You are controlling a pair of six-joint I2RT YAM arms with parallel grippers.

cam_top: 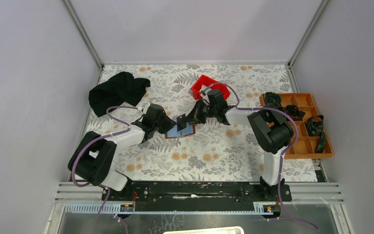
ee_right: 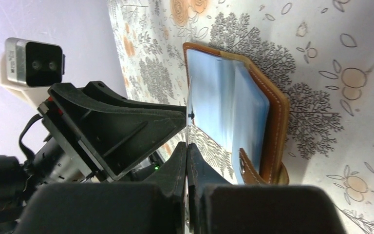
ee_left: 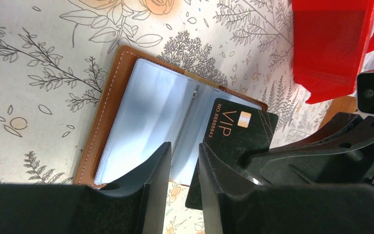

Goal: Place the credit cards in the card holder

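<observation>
The card holder point(ee_left: 108, 107) lies open at table centre, brown with pale blue sleeves point(cam_top: 185, 130). A black VIP card is held over its right part by my right gripper, which is shut on it; in the right wrist view the card shows edge-on between the fingertips. My left gripper is open just left of the card, its fingertips a little apart with nothing held between them, over the holder.
A red container point(cam_top: 199, 83) stands behind the right arm. A black cloth point(cam_top: 112, 95) lies at back left. A wooden compartment tray point(cam_top: 302, 146) with dark items is on the right. The front table is clear.
</observation>
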